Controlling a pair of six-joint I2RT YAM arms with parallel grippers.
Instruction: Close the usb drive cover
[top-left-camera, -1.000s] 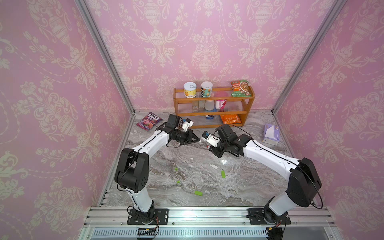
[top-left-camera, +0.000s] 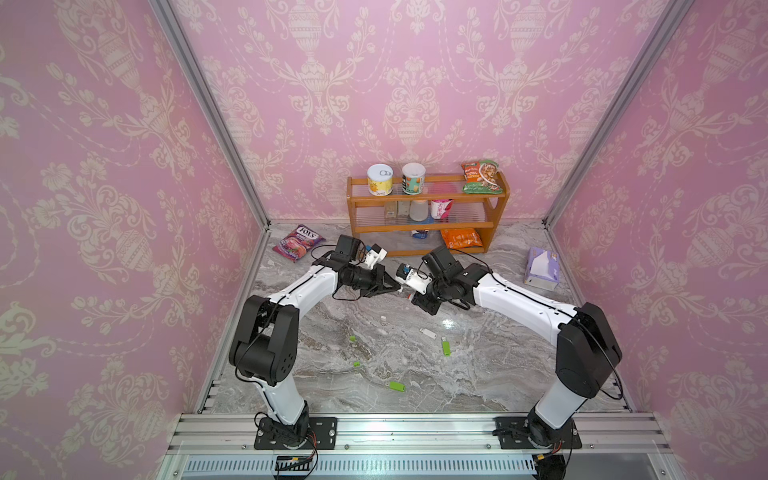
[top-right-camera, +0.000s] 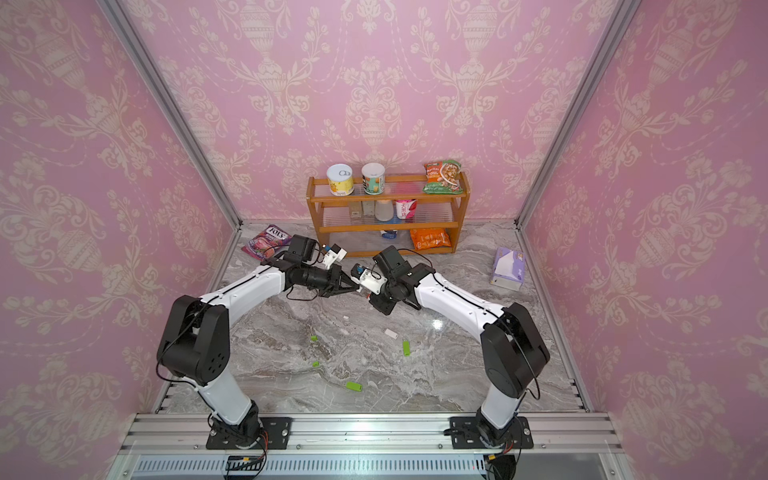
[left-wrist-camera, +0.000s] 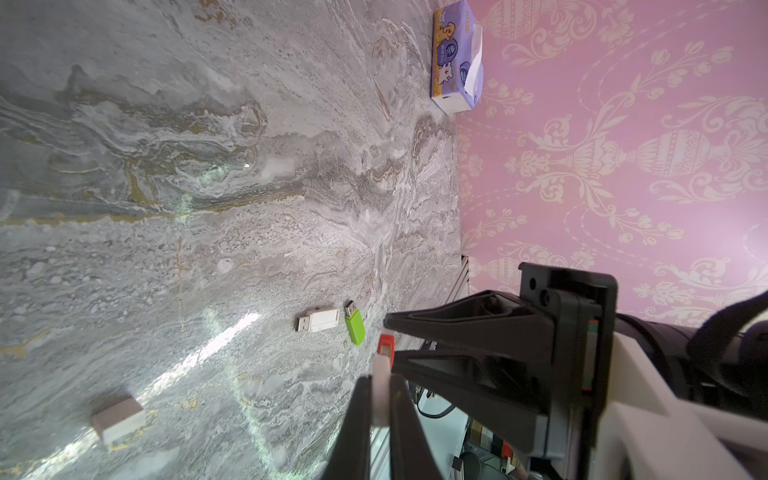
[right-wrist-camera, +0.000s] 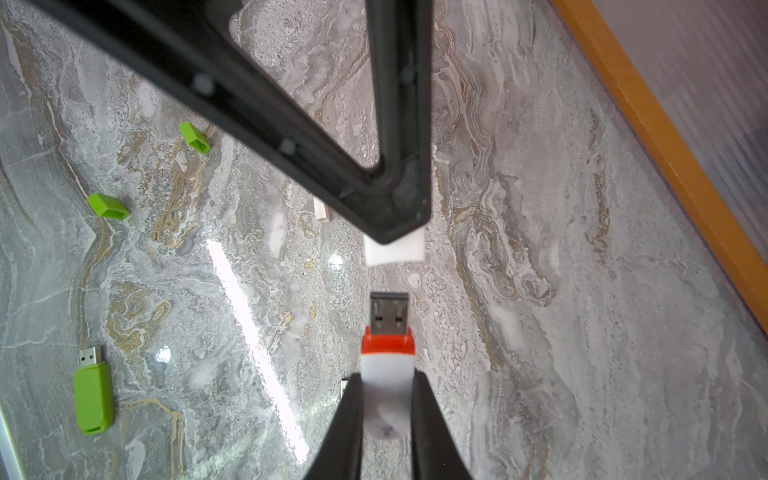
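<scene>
In the right wrist view, my right gripper is shut on a white usb drive (right-wrist-camera: 388, 380) with a red collar. Its bare metal plug (right-wrist-camera: 389, 312) points at the white cover (right-wrist-camera: 395, 248), with a small gap visible between them. My left gripper is shut on that white cover (left-wrist-camera: 381, 388), seen between its fingertips in the left wrist view. The red collar (left-wrist-camera: 385, 345) of the drive shows just past the cover there. Both grippers hang above the table, tip to tip, in the top left view.
Loose on the marble table lie a white usb drive (left-wrist-camera: 320, 320), a green drive (right-wrist-camera: 93, 393), a green cap (right-wrist-camera: 107, 206), another green cap (right-wrist-camera: 194, 137) and a small white cap (left-wrist-camera: 118, 420). Behind the arms stands a wooden shelf (top-left-camera: 428, 228). The table's front is largely clear.
My right gripper has moved left with the drive, toward the left gripper. The left gripper moved slightly down and toward the front. The gap between them has narrowed.
</scene>
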